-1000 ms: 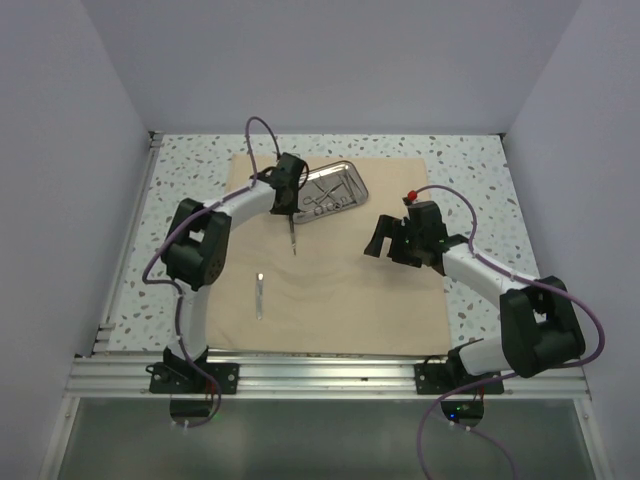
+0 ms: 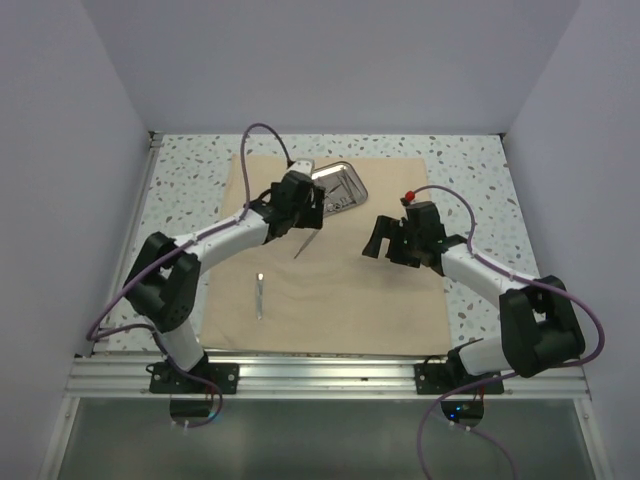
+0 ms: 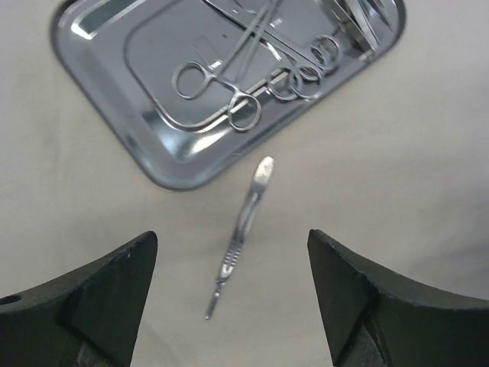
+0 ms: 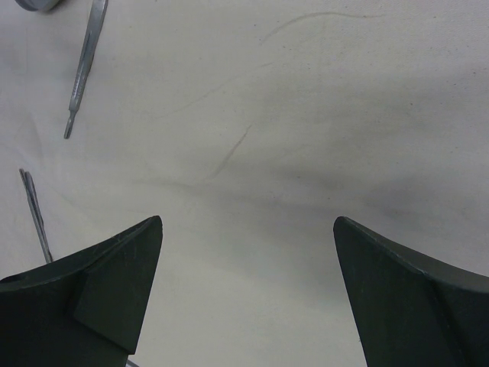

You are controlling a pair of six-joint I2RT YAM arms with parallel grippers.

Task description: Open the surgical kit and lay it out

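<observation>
A metal scalpel [image 3: 246, 214] lies on the beige cloth just outside the tray's corner, pointing obliquely. Over it hovers my left gripper [image 2: 300, 210], open, with the scalpel showing between its fingers from above but not gripped. The metal tray [image 3: 174, 174] holds several ring-handled instruments [image 3: 229, 84] and other tools at one end. A second slim instrument [image 2: 260, 296] rests farther left on the cloth. To the right of the scalpel my right gripper [image 2: 388, 242] hangs open over bare cloth, nothing between its fingers. Its wrist view also shows the scalpel [image 4: 85, 73] and the second instrument [image 4: 36, 214].
The cloth [image 2: 350, 310] is bare across its front middle and right side. Speckled table surface [image 2: 470, 170] borders it. Part of the tray's left end is hidden by the left arm in the top view.
The scalpel, earlier under the left gripper and upright in view, now lies slanted on the cloth. The left gripper moved to the right. The right arm stayed still.
</observation>
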